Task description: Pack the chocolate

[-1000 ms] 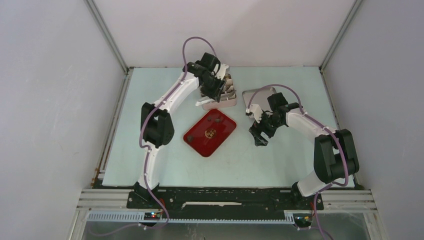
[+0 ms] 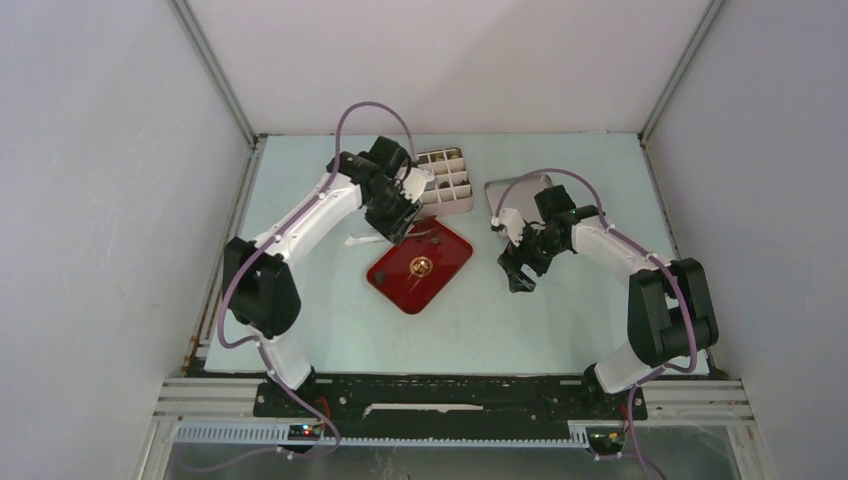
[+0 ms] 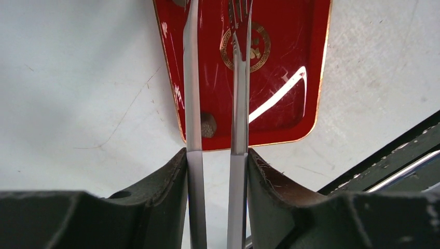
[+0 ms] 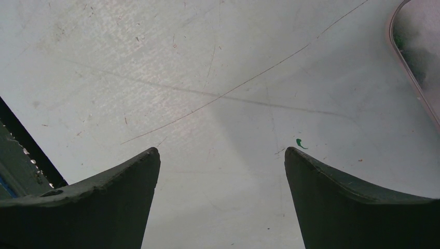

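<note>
A red tray (image 2: 420,285) with a gold emblem lies mid-table, holding a few dark brown chocolates, one (image 3: 207,124) near its corner in the left wrist view. My left gripper hangs over the tray, holding long metal tongs part open, with no chocolate clearly held between them. Behind the tray stands a pink compartment box (image 2: 450,200) with dark pieces in some cells. My right gripper (image 2: 515,270) stands open over bare table right of the red tray.
A pale tray (image 2: 495,190) lies at the back right, partly behind the right arm. The table's front and left areas are clear. Walls border both sides.
My left arm has moved from over the compartment box toward the front left, over the red tray. The right arm has not moved.
</note>
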